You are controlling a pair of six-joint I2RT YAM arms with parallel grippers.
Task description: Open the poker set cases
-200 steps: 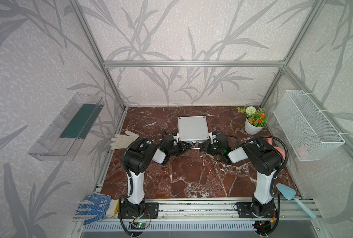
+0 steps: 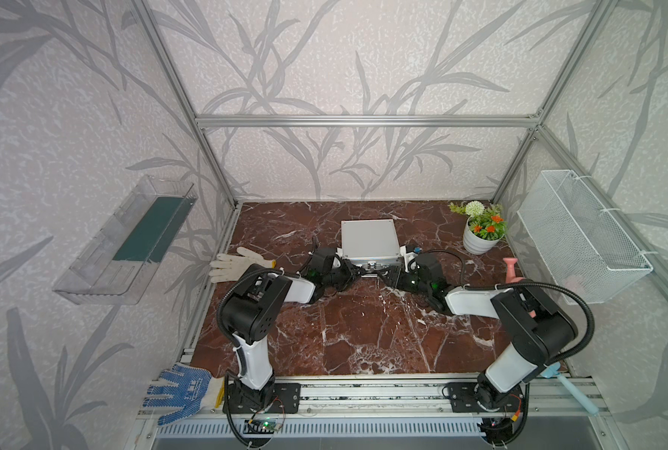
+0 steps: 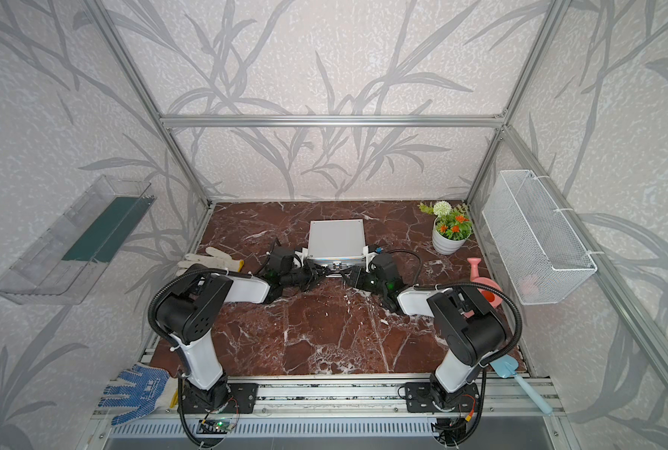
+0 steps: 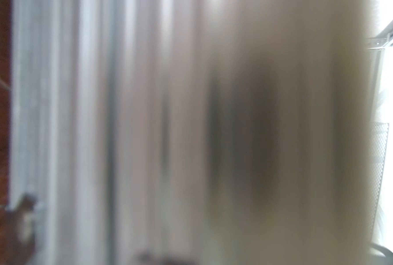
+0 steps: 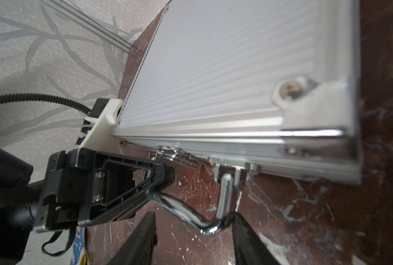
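Observation:
A silver aluminium case (image 2: 368, 238) lies closed at the middle of the table, its latches and bar handle (image 5: 191, 215) facing me. My left gripper (image 3: 321, 270) is at the front, shut on the handle near its left end, as the right wrist view shows. My right gripper (image 3: 349, 272) is at the handle's right end, its fingers open on either side of the bar in the right wrist view. The left wrist view is mostly blurred metal of the case's side, very close.
A flower pot (image 2: 481, 236) stands at the back right, a pink watering can (image 3: 484, 292) at the right edge, a pale glove (image 2: 232, 262) at the left. Wire baskets (image 2: 581, 240) hang on the walls. The front middle of the table is clear.
Both arms have shifted, the right forearm swinging outward to the right and both wrists a little higher in the image. The case has moved slightly to the right.

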